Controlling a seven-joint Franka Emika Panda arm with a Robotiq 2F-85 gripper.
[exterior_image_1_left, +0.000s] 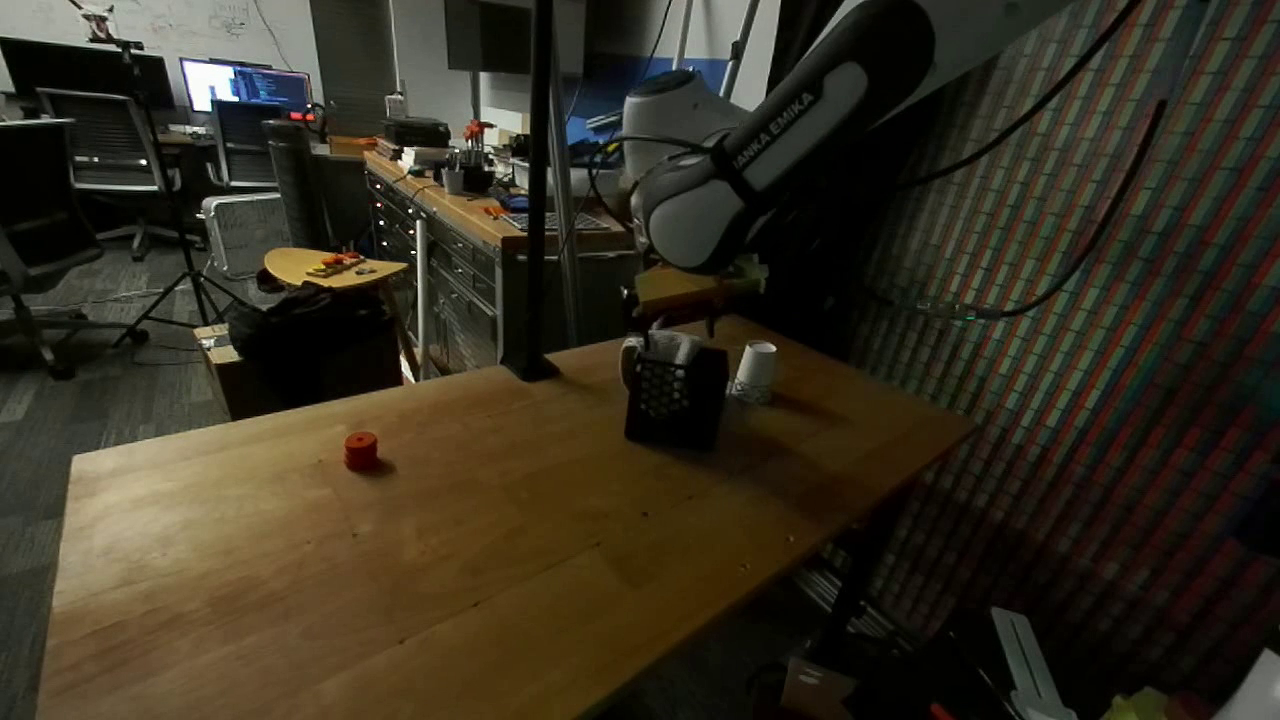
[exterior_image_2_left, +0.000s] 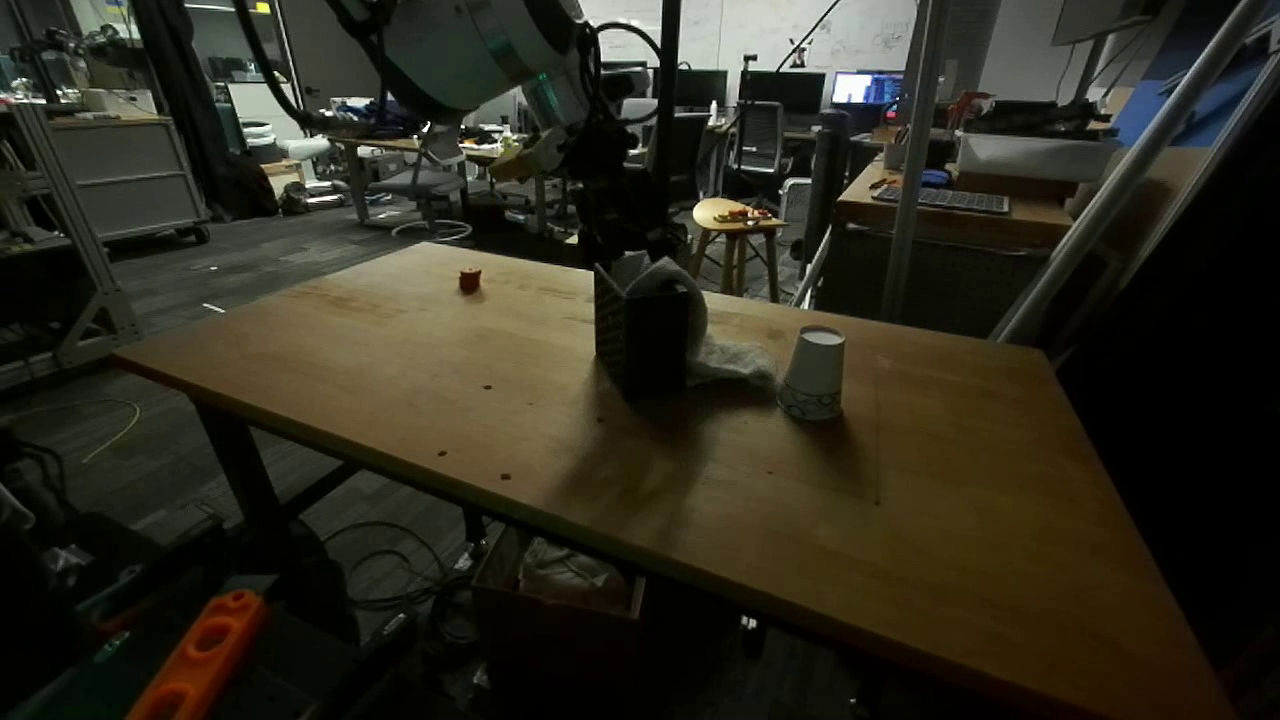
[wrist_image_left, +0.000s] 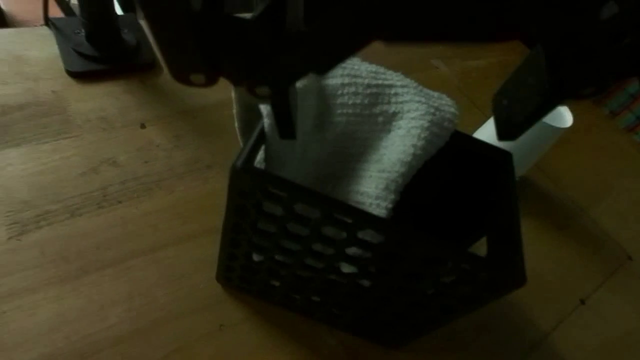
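A black box with honeycomb holes stands on the wooden table, with a white ribbed cloth bunched inside and rising above its rim. Some of that cloth spills over the side, trailing onto the table as a pale heap in exterior view 2. Just above the box is my gripper, its fingers wide apart. One finger overlaps the cloth in the wrist view; the other finger appears in front of the white paper cup. Nothing is gripped between them. The cloth hides much of the box's inside.
The upside-down paper cup stands beside the box. A small red-orange cylinder lies far from it on the table. At the table's back edge rises a black post. Most of the tabletop is clear.
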